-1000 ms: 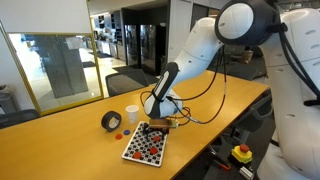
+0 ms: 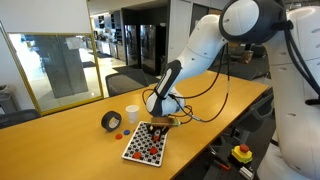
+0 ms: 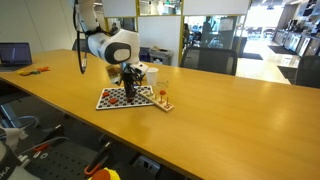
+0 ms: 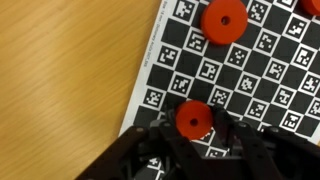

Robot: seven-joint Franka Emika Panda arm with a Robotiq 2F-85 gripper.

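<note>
The checkered board (image 4: 232,75) with black and patterned white squares lies on the wooden table. My gripper is low over it, shut on a small red disc (image 4: 193,119) that shows between the dark fingers in the wrist view. The board's edge runs just left of that disc. Farther along the same edge lies a larger-looking red disc (image 4: 224,20) with a dark centre, and another red disc (image 4: 312,5) is cut off at the top right corner. From exterior view 1, the gripper (image 2: 158,127) hangs over the far part of the board (image 2: 145,146).
Behind the board stand a white cup (image 2: 132,113) and a black round object (image 2: 111,121). A few small discs lie on the table left of the board. In exterior view 2 a wooden strip (image 3: 156,101) sits beside the board; the table (image 3: 235,125) to its right is bare.
</note>
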